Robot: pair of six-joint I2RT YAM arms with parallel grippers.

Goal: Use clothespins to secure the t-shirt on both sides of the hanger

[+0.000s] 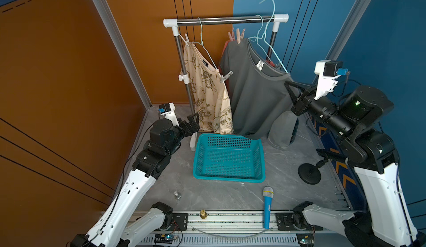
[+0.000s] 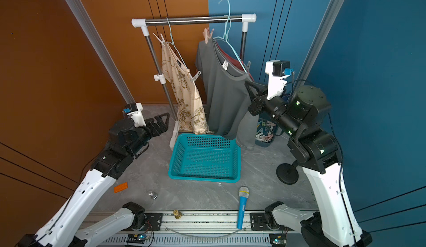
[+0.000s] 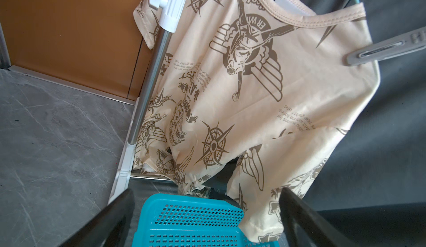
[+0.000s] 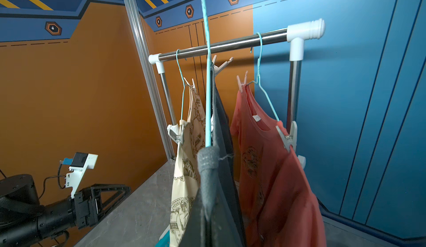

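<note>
The grey t-shirt (image 1: 253, 100) hangs on a pale hanger (image 1: 279, 61) lifted high at the right of the rack (image 1: 226, 20), its hook above the bar. Pink clothespins (image 2: 206, 34) sit at its far side. My right gripper (image 1: 290, 91) is shut on the near shoulder end of the grey shirt and hanger. The beige shirt (image 3: 275, 82) hangs left with clips (image 3: 386, 47), the red shirt (image 4: 270, 171) behind with clips (image 4: 288, 138). My left gripper (image 1: 193, 125) stands open and empty, low beside the rack's left post.
A teal basket (image 1: 228, 158) stands below the shirts. A bin of clothespins (image 2: 265, 133) is mostly hidden behind the grey shirt. A microphone (image 1: 267, 204) and a black round base (image 1: 309, 173) lie at front right; the front middle table is fairly clear.
</note>
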